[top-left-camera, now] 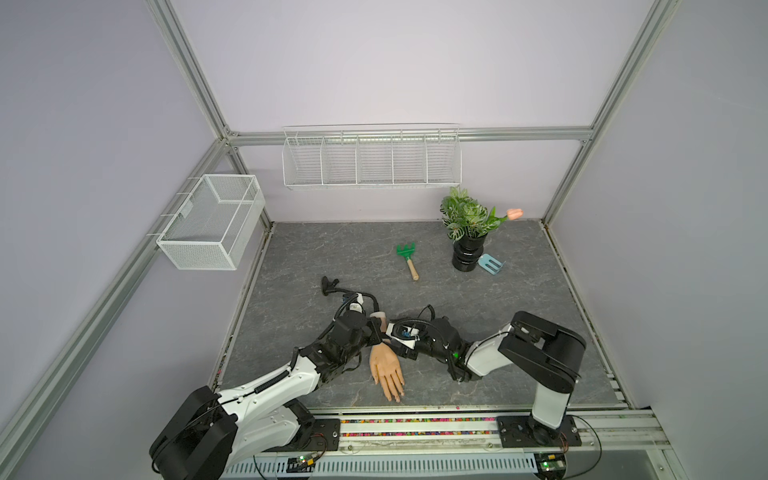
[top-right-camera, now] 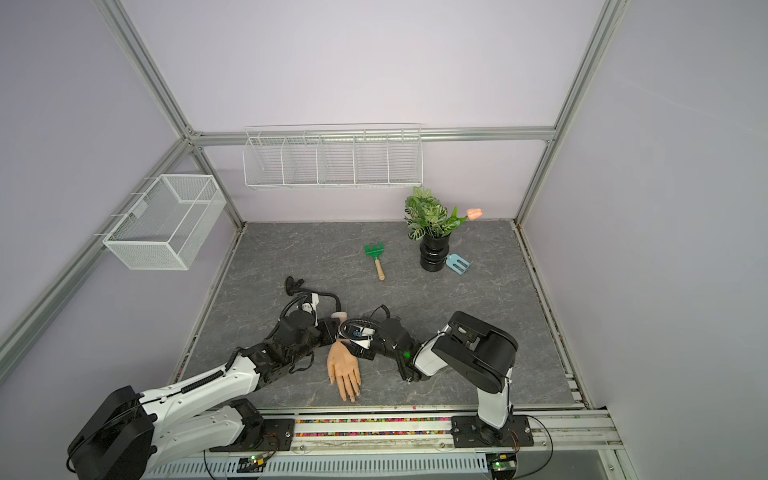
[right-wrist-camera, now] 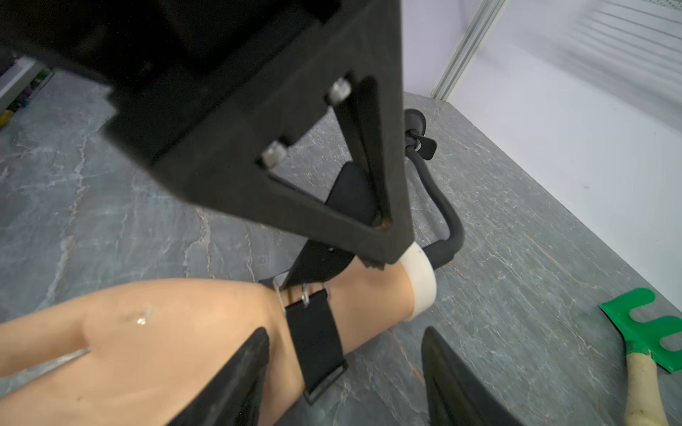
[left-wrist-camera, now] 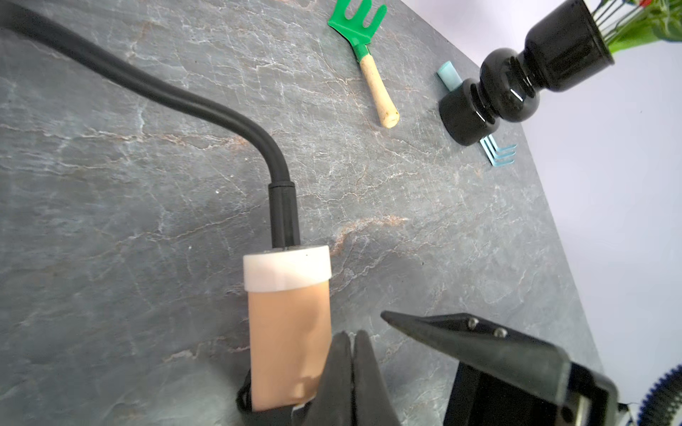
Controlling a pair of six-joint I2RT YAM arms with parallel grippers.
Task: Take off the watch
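A peach mannequin hand (top-left-camera: 386,369) lies palm down, fingers toward the front edge. Round its wrist is the black watch strap (right-wrist-camera: 316,339) with a metal buckle (right-wrist-camera: 305,294); a loose strap end (right-wrist-camera: 325,261) stands up from it. The watch face is not visible. My left gripper is shut above the wrist beside the forearm. In the right wrist view it crosses in front of the raised strap end, and whether it pinches the strap cannot be told. My right gripper stands open, its fingers (right-wrist-camera: 444,372) facing the strap from the right.
A black bent stand (left-wrist-camera: 213,110) runs from the forearm's white cuff (left-wrist-camera: 287,268). Farther back lie a green hand fork (top-left-camera: 406,252), a black vase (top-left-camera: 466,254) with plants, and a blue fork (top-left-camera: 490,263). My two grippers are very close together.
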